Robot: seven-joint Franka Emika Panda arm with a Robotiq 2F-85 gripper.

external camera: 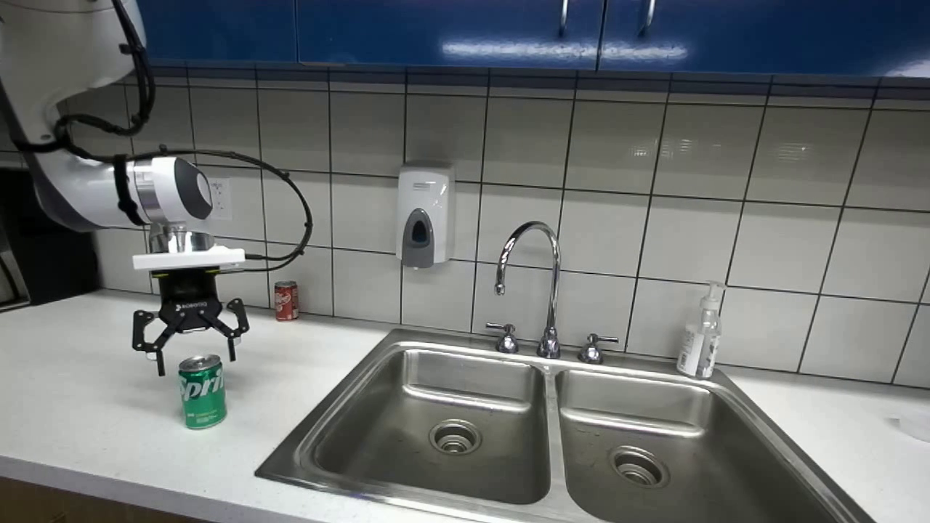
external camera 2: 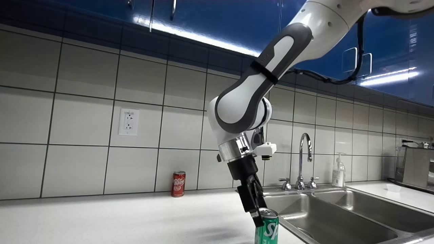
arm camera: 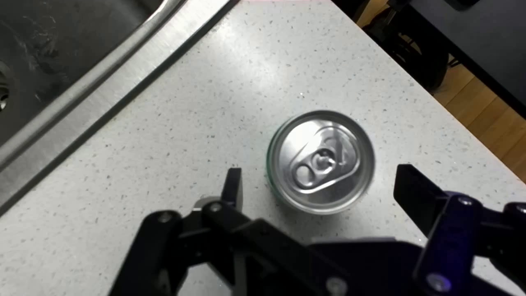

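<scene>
On the white counter left of the sink stands an upright green Sprite can [external camera: 203, 396]. My gripper [external camera: 197, 365] hangs over the counter near the can's top, its fingers spread apart with nothing between them. Seen from the wrist, the can's silver lid [arm camera: 321, 162] lies a little beyond the gap between the black fingertips. In the second exterior view the gripper [external camera 2: 258, 219] overlaps the can's upper left edge, and the can [external camera 2: 267, 232] is cut off by the frame bottom.
A red Dr Pepper can [external camera: 285, 301] stands against the tiled wall. The double steel sink [external camera: 349, 396] with its faucet [external camera: 553, 288] lies to the right, a soap bottle [external camera: 700, 335] behind it. Bare counter [external camera: 78, 383] stretches left of the green can.
</scene>
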